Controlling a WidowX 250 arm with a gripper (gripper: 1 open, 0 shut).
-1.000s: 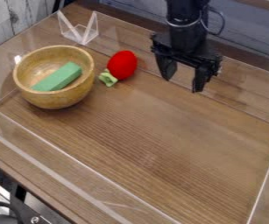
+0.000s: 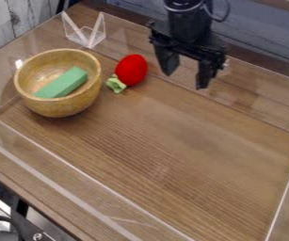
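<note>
My gripper (image 2: pixel 184 58), dark, hangs over the back middle of the wooden table; whether it is open or shut is unclear. To its left lie a red object (image 2: pixel 133 68) and a small green thing (image 2: pixel 115 84). A wooden bowl (image 2: pixel 36 72) at the left holds a green block (image 2: pixel 64 84).
A white wire-like object (image 2: pixel 81 31) stands at the back left. The front and right of the table (image 2: pixel 197 169) are clear. A dark cable lies at the lower left corner.
My gripper has shifted a little to the left since a second ago. The objects on the table have not moved.
</note>
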